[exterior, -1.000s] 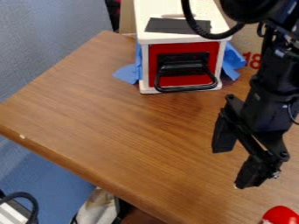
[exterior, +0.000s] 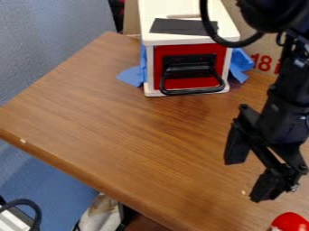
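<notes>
My black gripper (exterior: 276, 185) hangs at the right side of the camera view, low over the wooden table (exterior: 115, 153), angled downward; whether its fingers are apart is hard to tell. A white box with a red front (exterior: 183, 50) stands at the back of the table, with a black wire handle on that front and a dark strip on top. Below the gripper, at the bottom right edge, a red round object (exterior: 290, 223) is partly in view.
Blue tape (exterior: 132, 75) lies on either side of the box. A cardboard piece (exterior: 259, 56) stands behind it. The table's left edge drops to a blue floor area; the middle of the tabletop is clear.
The arm and gripper have shifted slightly to the right and a little downward. The box and the red object stay in place.
</notes>
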